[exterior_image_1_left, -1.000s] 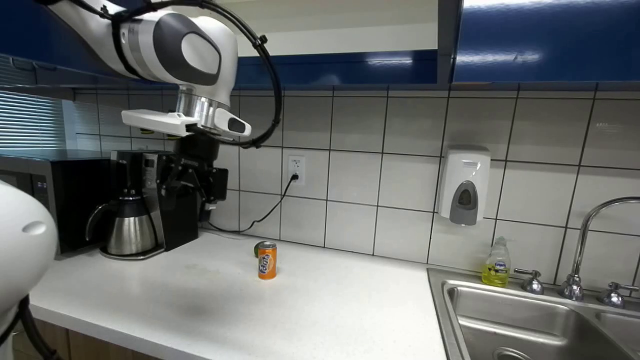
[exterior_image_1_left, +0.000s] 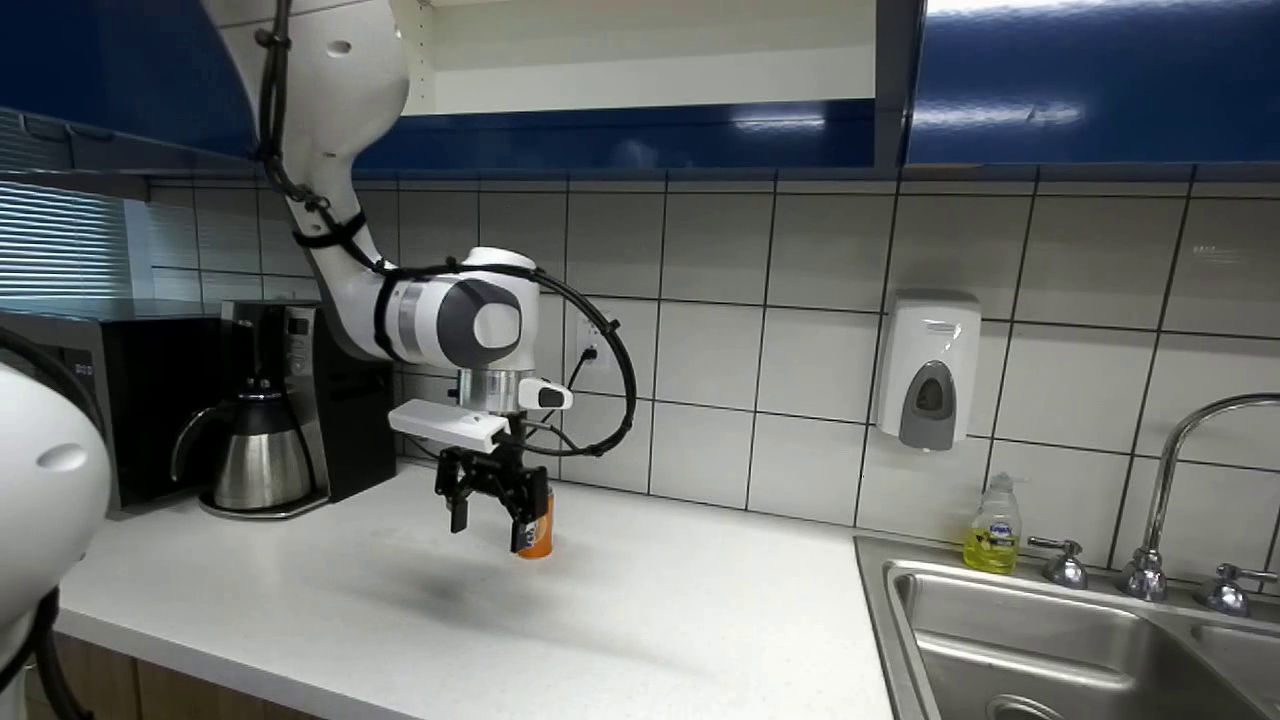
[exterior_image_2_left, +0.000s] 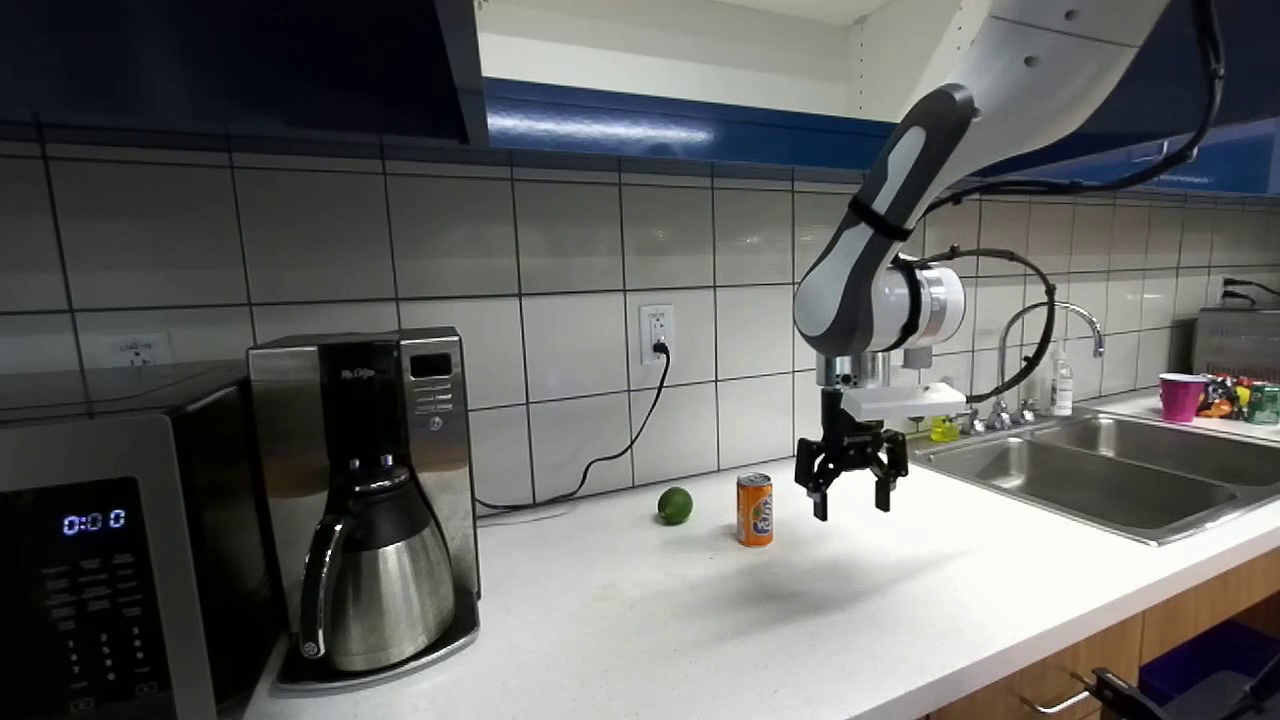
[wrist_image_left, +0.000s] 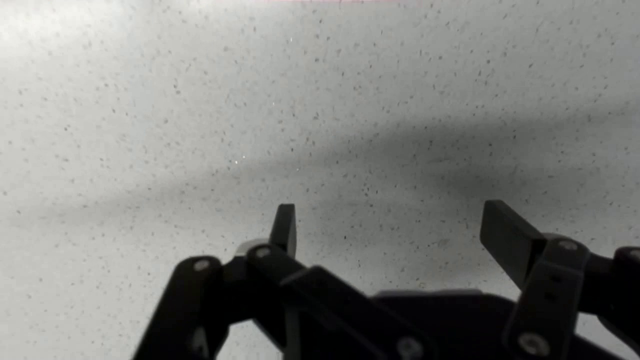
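My gripper (exterior_image_2_left: 853, 509) is open above the white counter, with nothing between its fingers. In the wrist view, the two fingertips (wrist_image_left: 284, 231) stand wide apart over bare speckled countertop. An orange Fanta can (exterior_image_2_left: 755, 510) stands upright on the counter, to the left of the gripper in the second exterior view. From the first exterior view the can (exterior_image_1_left: 542, 535) is partly covered by a finger. Left of the can and farther back sits a green lime (exterior_image_2_left: 674, 505), hidden from the first exterior view.
A coffee maker (exterior_image_2_left: 434, 414) with a steel carafe (exterior_image_2_left: 393, 600) and a microwave (exterior_image_2_left: 108, 516) stand at the left. To the right is a steel sink (exterior_image_2_left: 1122, 474) with a yellow soap bottle (exterior_image_1_left: 992, 534) behind it. The front counter is clear. A cord runs along the wall.
The arm has come down and shifted to the right in the first exterior view, bringing my gripper low over the counter. It now partly covers the can, which stands in the same place.
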